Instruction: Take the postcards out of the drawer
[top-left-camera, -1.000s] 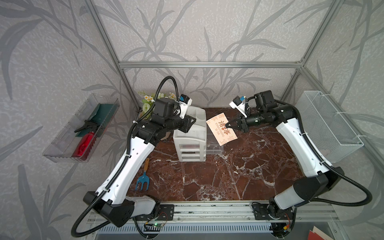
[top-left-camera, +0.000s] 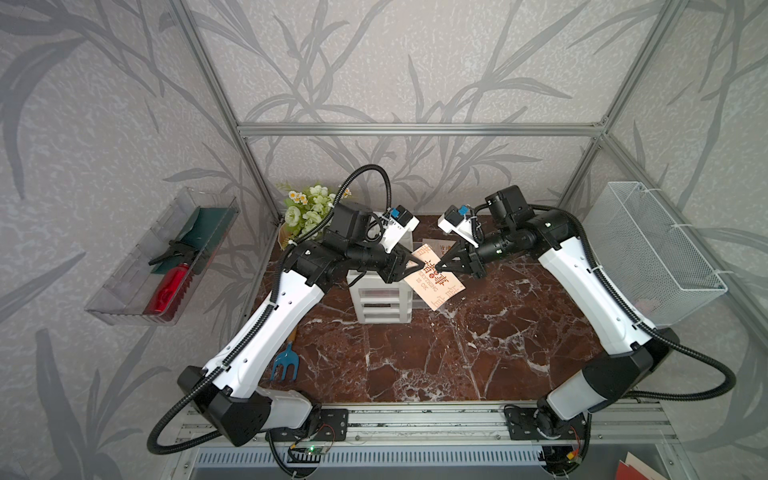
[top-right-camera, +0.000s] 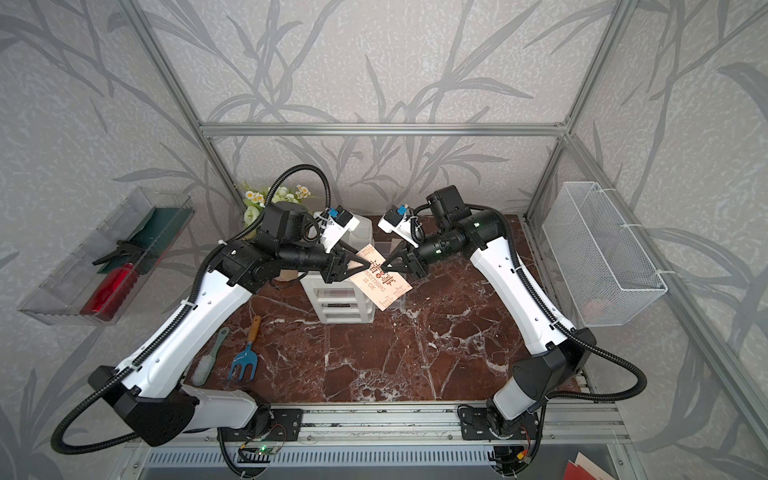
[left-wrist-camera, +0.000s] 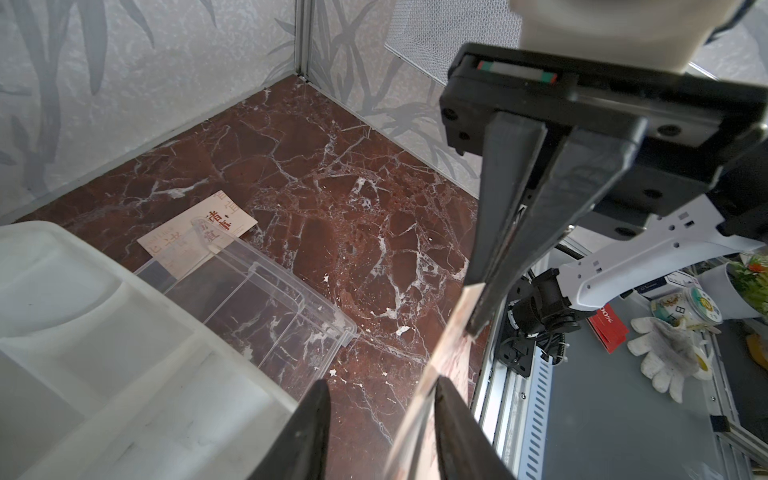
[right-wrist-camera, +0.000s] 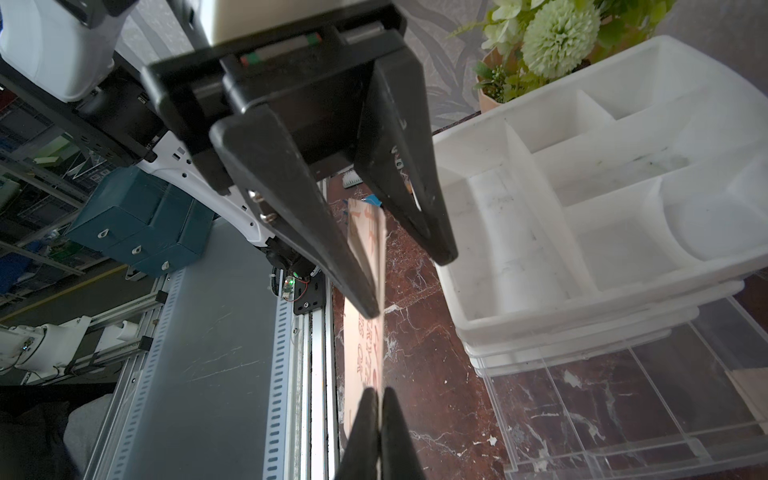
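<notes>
A printed pink postcard (top-left-camera: 432, 284) hangs in the air between the two grippers, in front of the white drawer unit (top-left-camera: 376, 308). My right gripper is shut on it at one side. My left gripper is part open around the card's other side, its fingers apart. Behind, a second postcard (left-wrist-camera: 197, 224) lies at the rear of the clear open drawer (left-wrist-camera: 264, 320), partly seen through its plastic.
Flowers (top-right-camera: 256, 208) stand behind the unit. A blue hand fork (top-right-camera: 243, 360) lies front left. Wire and plastic baskets (top-left-camera: 656, 240) hang on the side walls. The marble table is clear at front centre and right.
Both arms have moved toward each other. The postcard has shifted down and left, and my left gripper has come to its left edge.
</notes>
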